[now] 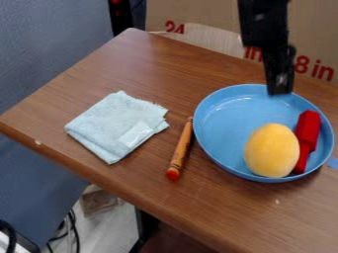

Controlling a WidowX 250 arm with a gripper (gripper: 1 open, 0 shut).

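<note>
My gripper (279,77), black and blurred, hangs from the top right over the back rim of a blue plate (227,125); whether it is open or shut cannot be made out. On the plate's right lie a yellow oval object (271,150) and a red object (307,135) beside it. An orange stick with a red end (181,148) lies left of the plate. A folded light-blue cloth (115,126) rests on the wooden table (119,69) at the left.
A cardboard box (199,20) stands behind the table. The table's left edge borders a grey-blue area (40,59), with cables below at lower left. The back left of the table is clear.
</note>
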